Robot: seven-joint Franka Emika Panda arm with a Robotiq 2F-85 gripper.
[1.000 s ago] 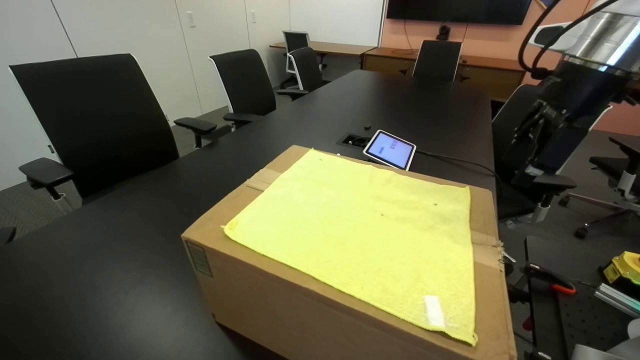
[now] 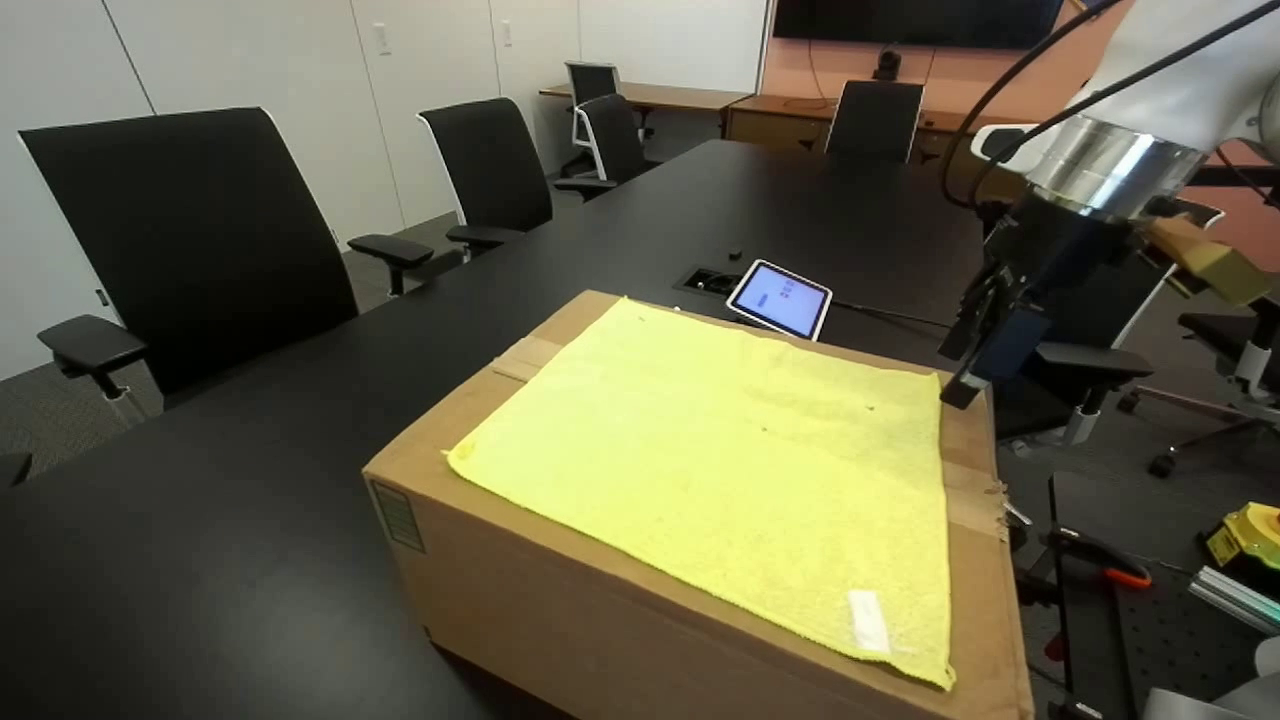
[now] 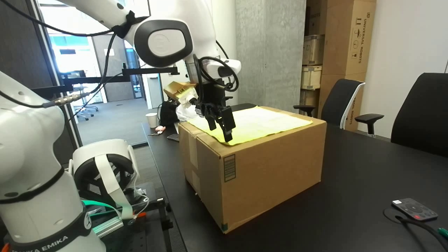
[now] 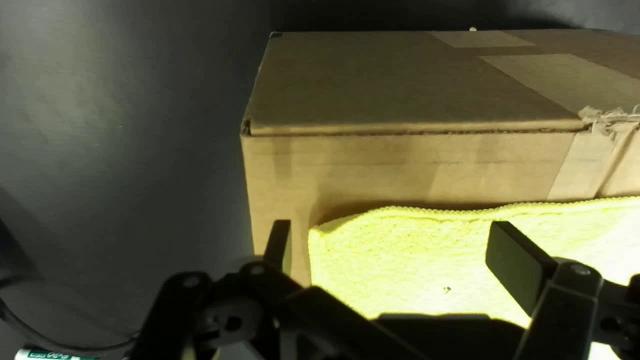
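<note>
A yellow cloth [image 2: 708, 456] lies spread nearly flat over the top of a cardboard box [image 2: 672, 636], with a white label by its near right corner in exterior view 1. My gripper [image 2: 960, 372] is at that view's far right corner of the cloth, just over the box top. In the wrist view the gripper stands open, one finger [image 4: 279, 243] beyond the cloth's corner and the other over the yellow cloth [image 4: 384, 264]. No fabric is pinched between them. Whether a fingertip touches the box cannot be told.
The box sits on a long black table [image 2: 240, 540]. A small tablet [image 2: 781, 298] stands close behind the box, its cable running right. Chairs line the table, and a remote [image 3: 414, 208] lies on the clear tabletop in exterior view 2.
My gripper has moved left and down in exterior view 1, from beyond the box's right side to the cloth's far right corner. Cloth and box look unmoved.
</note>
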